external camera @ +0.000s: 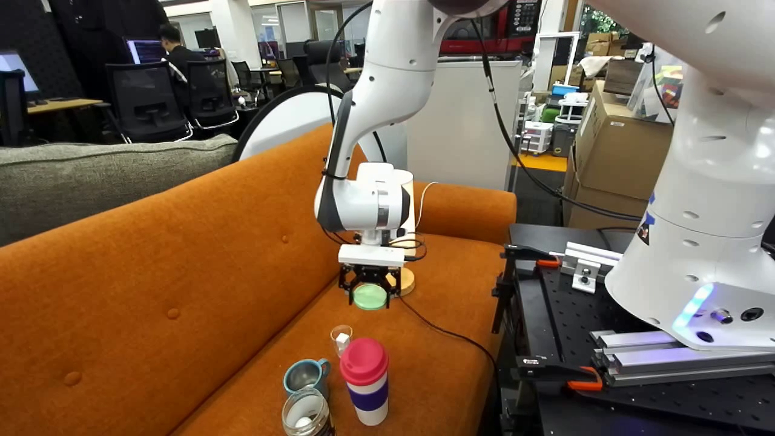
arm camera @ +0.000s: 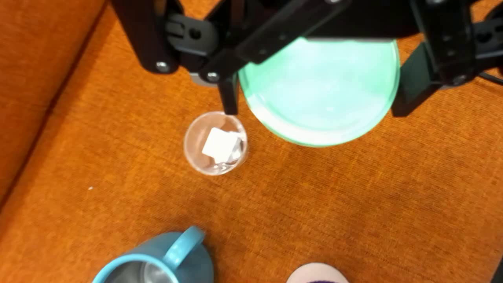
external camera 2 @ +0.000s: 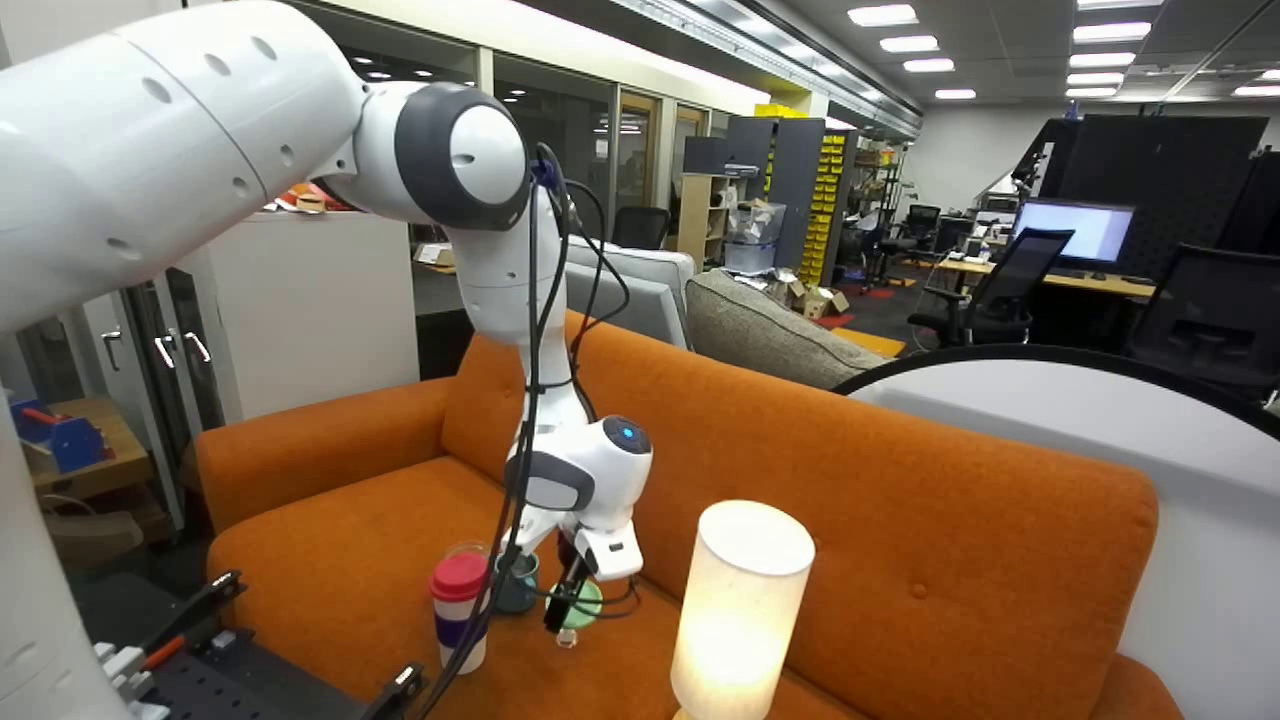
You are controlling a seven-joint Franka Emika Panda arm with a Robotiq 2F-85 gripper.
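A round, pale green lid or dish [external camera: 370,295] hangs above the sofa seat, tilted toward exterior view 1. My gripper [external camera: 369,301] is shut on it, spread wide, one finger at either side of its rim. In the wrist view the green disc [arm camera: 325,89] spans the gap between the dark fingers. A small clear cup [arm camera: 214,153] with white pieces inside stands on the seat, below and left of the disc in that view. What the disc's underside looks like is hidden.
A blue mug [external camera: 306,376], a glass jar [external camera: 306,414] and a tumbler with a red lid [external camera: 364,370] stand close together on the seat. A lit lamp [external camera 2: 741,612] stands behind the gripper. Right of the clear cup, the seat [external camera: 443,312] is mostly free.
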